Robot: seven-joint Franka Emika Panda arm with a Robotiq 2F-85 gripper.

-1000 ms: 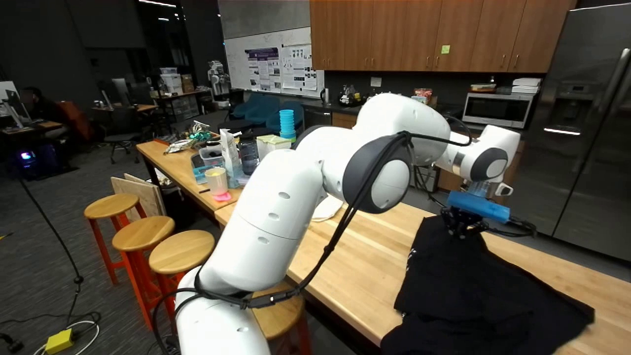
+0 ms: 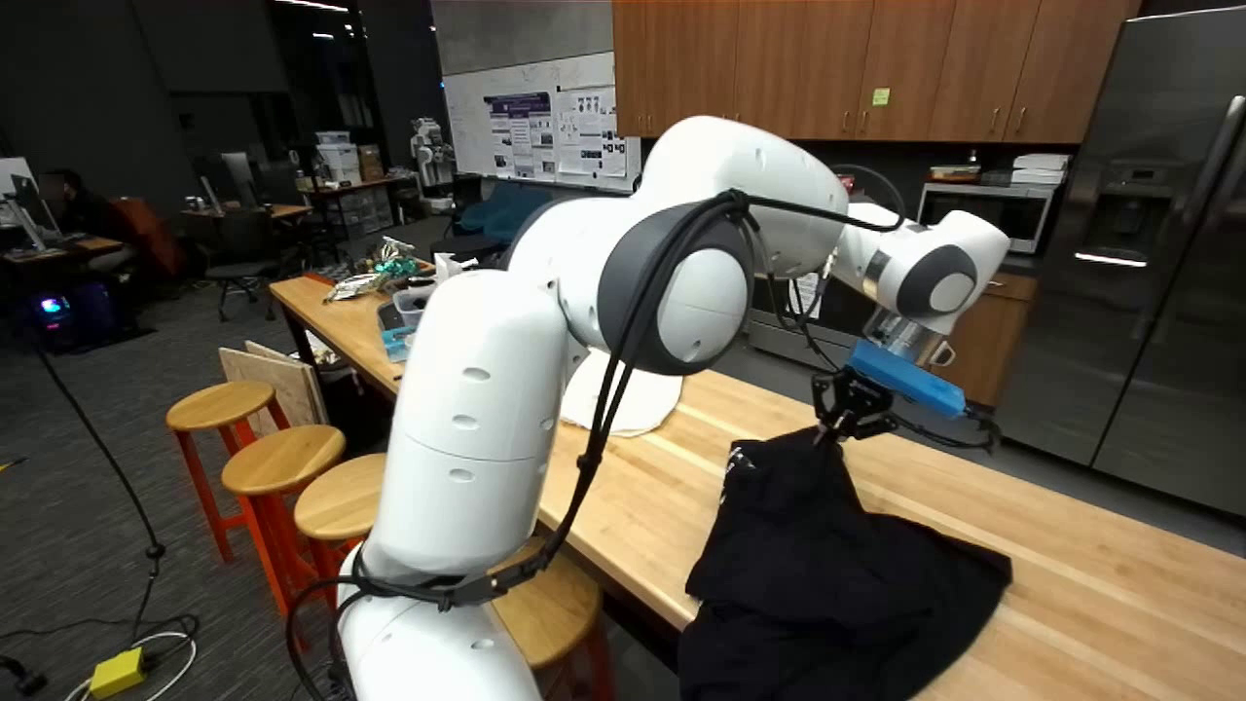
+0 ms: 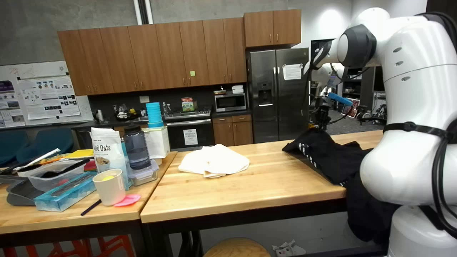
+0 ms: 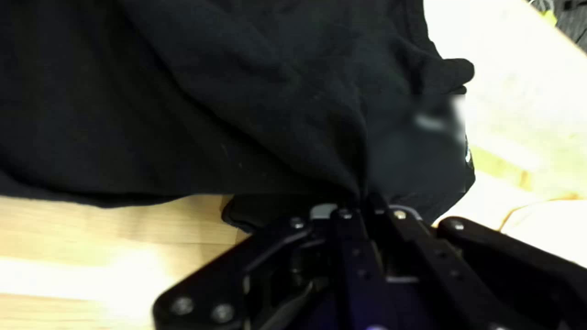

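A black garment [image 2: 836,572] lies bunched on the wooden table, its upper edge lifted into a peak where my gripper [image 2: 826,432] pinches it. White lettering shows along one side of the garment [image 3: 327,160] in exterior view 2, and part of the cloth hangs over the table's near edge. In the wrist view my gripper is shut on a fold of the black garment [image 4: 247,99], which fills most of the upper picture. Bare wood shows below the cloth there.
A folded white cloth [image 3: 214,160] lies on the table, left of the garment in exterior view 2. Between them the tabletop [image 3: 257,184] is clear. A side table holds a mug [image 3: 109,187], an oats bag [image 3: 108,150] and several containers. Stools [image 2: 284,460] stand along the near side.
My arm has swung left in exterior view 1, and the gripper has risen slightly. The black garment has been dragged left with it, its gripped edge now pulled up to a point.
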